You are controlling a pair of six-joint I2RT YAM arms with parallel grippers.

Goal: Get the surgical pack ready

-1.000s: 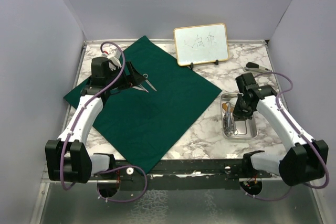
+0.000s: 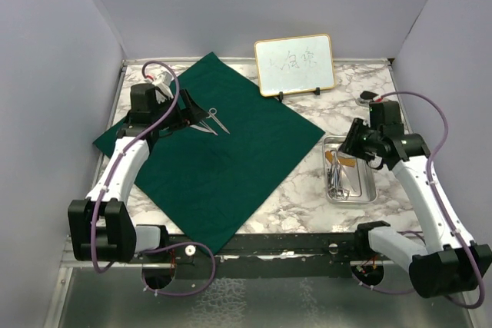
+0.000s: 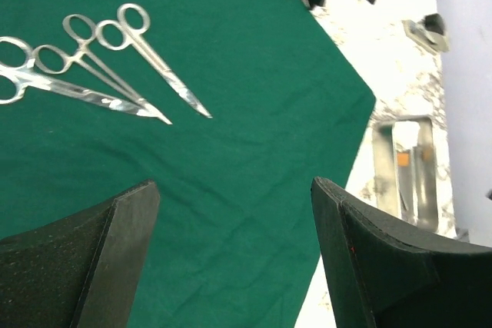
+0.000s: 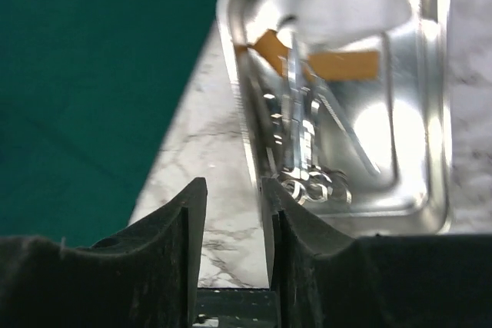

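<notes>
A dark green drape (image 2: 215, 182) covers the middle and left of the marble table. On it lie several scissor-like instruments (image 3: 169, 74), just right of my left gripper (image 2: 192, 109), which stands open above them. At right, a steel tray (image 4: 427, 190) holds several metal instruments (image 4: 296, 136) and orange-brown pieces (image 4: 346, 66). My right gripper hangs above the tray, blurred in its own view, with its fingers a little apart and no instrument visible in them.
A whiteboard (image 2: 294, 61) on stands is at the back. A dark-handled grey object (image 2: 367, 97) lies behind the tray, partly hidden by the right arm. Bare marble lies between drape and tray.
My right gripper has risen from low in the tray to above it, uncovering more of its contents. The left arm has shifted very slightly.
</notes>
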